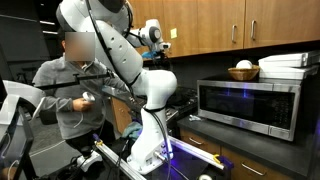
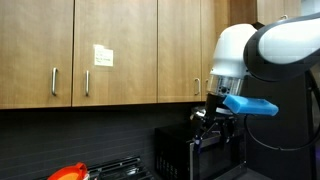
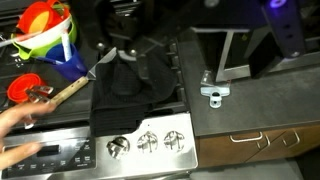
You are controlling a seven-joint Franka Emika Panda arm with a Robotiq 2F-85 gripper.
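Note:
My gripper point(image 2: 215, 132) hangs high in front of the upper cabinets, at the end of the raised arm. Its dark fingers blur into the dark background, so their spacing is unclear. In the wrist view, a black cloth point(image 3: 130, 95) lies over the stove's front, below the gripper. A person's hand point(image 3: 25, 125) reaches in from the left, near a wooden handle point(image 3: 68, 92). The first exterior view has that person point(image 1: 72, 95) standing at the left, beside the counter.
A red bowl point(image 3: 38, 20), a blue cup point(image 3: 70, 65) and a small red cup point(image 3: 24, 88) crowd the stove's left. A silver clip point(image 3: 214, 94) lies on the dark counter point(image 3: 255, 110). The microwave point(image 1: 247, 107) occupies the right counter, with a basket point(image 1: 243, 72) and white trays point(image 1: 288, 64) on top.

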